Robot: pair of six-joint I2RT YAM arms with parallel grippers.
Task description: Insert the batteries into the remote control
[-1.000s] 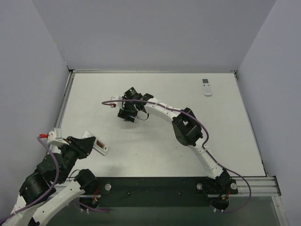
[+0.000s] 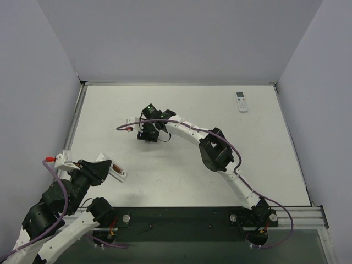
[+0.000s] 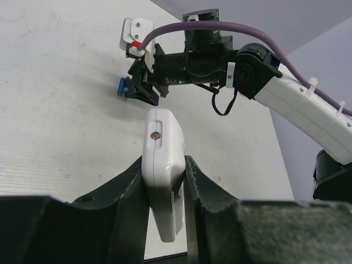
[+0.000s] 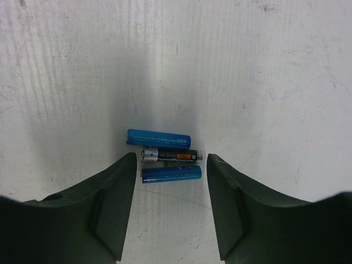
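Note:
The white remote control point(image 2: 117, 172) is held at the table's front left, with my left gripper shut on it. Its open back with a dark reddish strip shows in the top view, though I cannot tell what lies inside. Three batteries lie side by side in the right wrist view: a blue battery point(image 4: 158, 138), a black battery point(image 4: 171, 155) and another blue battery point(image 4: 171, 174). Around them my right gripper stands open, one finger at each end of the row, gaps showing at the ends. From the top, the right arm hides these batteries.
A second white remote point(image 2: 241, 102), with a screen and buttons, lies at the far right of the table. The right arm point(image 2: 192, 132) reaches across the table's middle. Bare white tabletop point(image 2: 176, 176) lies in front of it, and grey walls rise around.
My right gripper has shifted slightly left in the top view. The left arm and its remote have stayed still.

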